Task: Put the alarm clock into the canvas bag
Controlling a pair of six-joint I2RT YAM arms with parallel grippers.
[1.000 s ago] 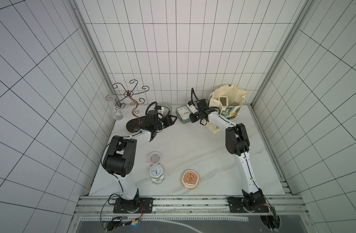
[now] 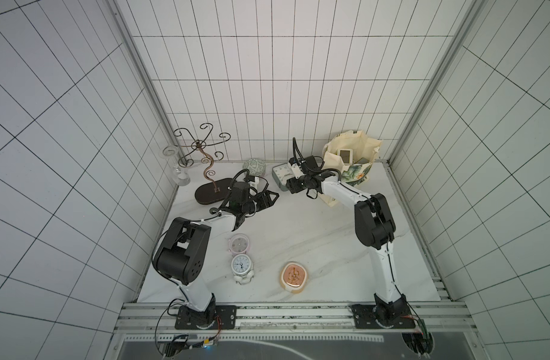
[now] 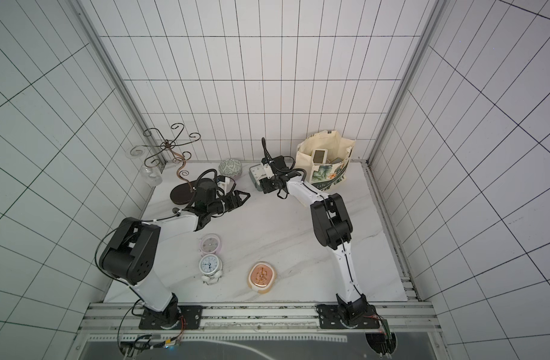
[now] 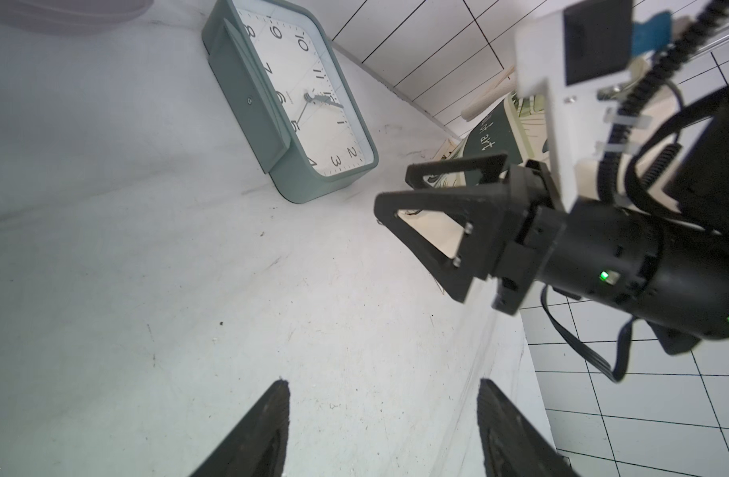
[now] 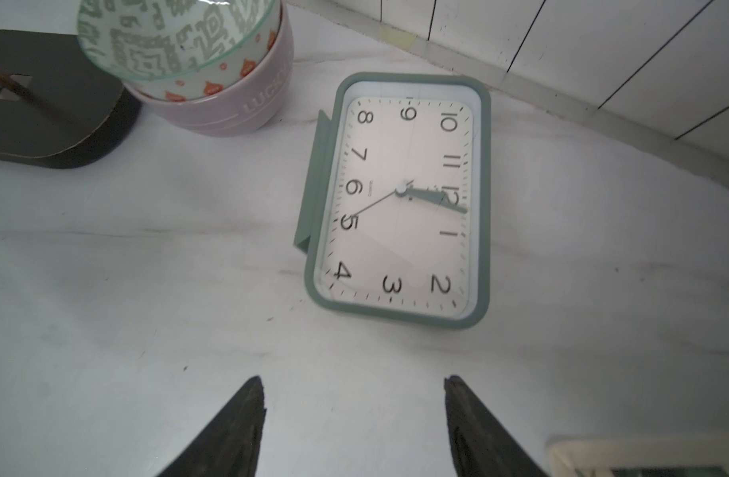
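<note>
A teal rectangular alarm clock [image 5: 400, 198] lies face up near the back wall, seen from above in the right wrist view and at the top of the left wrist view [image 4: 300, 103]. My right gripper is open just on the near side of it, empty. My left gripper hangs over bare table left of and nearer than the clock, fingers apart with nothing between them. The cream canvas bag [image 3: 323, 174] stands at the back right, with some items inside.
Stacked bowls [image 5: 205, 95] sit left of the clock. A metal scroll stand [image 2: 211, 192] and glass jar [image 3: 151, 174] stand back left. A pink clock [image 2: 238, 243], a white clock [image 2: 241, 264] and an orange round item [image 2: 294, 276] lie in front. The centre is clear.
My right elbow has drawn back slightly toward the front right over the last second. My left gripper has shifted slightly toward the front.
</note>
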